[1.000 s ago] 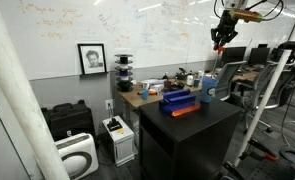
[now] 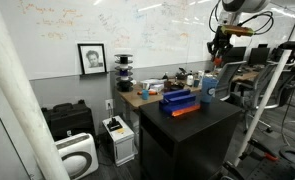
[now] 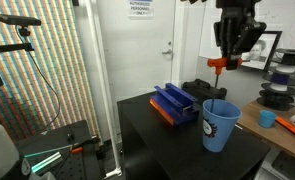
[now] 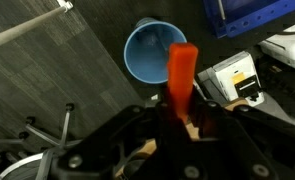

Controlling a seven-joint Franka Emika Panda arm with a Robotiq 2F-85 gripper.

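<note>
My gripper (image 3: 223, 58) is shut on the orange handle (image 3: 218, 65) of a tool that looks like a screwdriver. Its thin dark shaft (image 3: 215, 86) points down toward the mouth of a blue bucket (image 3: 220, 130) on the black table. In exterior view 2 the lower end of the shaft passes below the bucket's rim into its opening. From the wrist, the orange handle (image 4: 182, 75) overlaps one edge of the bucket's opening (image 4: 152, 52), whose inside looks empty. In exterior view 1 the handle (image 2: 218, 62) hangs above the bucket (image 2: 208, 90).
Blue trays (image 3: 174, 100) with an orange part beneath stand beside the bucket. The front of the black table (image 3: 152, 145) is bare. Behind it, a wooden bench (image 3: 279, 130) holds a spool rack (image 3: 279, 80) and a small blue cup (image 3: 266, 118).
The gripper and the orange-handled tool have come down toward the bucket over the last second. Bucket and trays stand where they were.
</note>
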